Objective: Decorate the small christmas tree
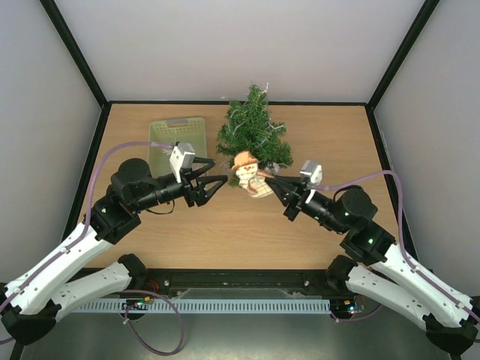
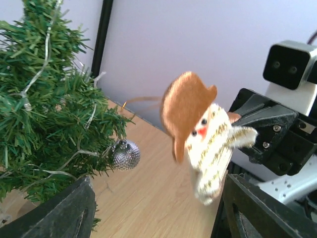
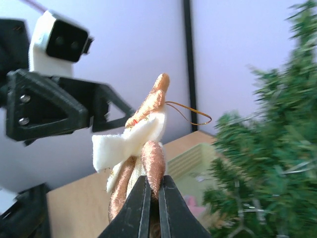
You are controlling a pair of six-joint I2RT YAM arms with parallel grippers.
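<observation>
A snowman ornament (image 1: 251, 176) with a tan hat and gold loop hangs from my right gripper (image 1: 270, 180), which is shut on it in front of the small tree (image 1: 247, 131); in the right wrist view its tan limb (image 3: 153, 163) sits between the fingertips. My left gripper (image 1: 219, 172) is open and apart, left of the snowman, with nothing between its fingers. In the left wrist view a silver bauble (image 2: 126, 154) hangs on the tree beside the snowman.
A green plastic basket (image 1: 191, 127) stands at the back left, partly behind my left arm, with something pink inside in the right wrist view. The front and right of the wooden table (image 1: 337, 131) are clear around the arms.
</observation>
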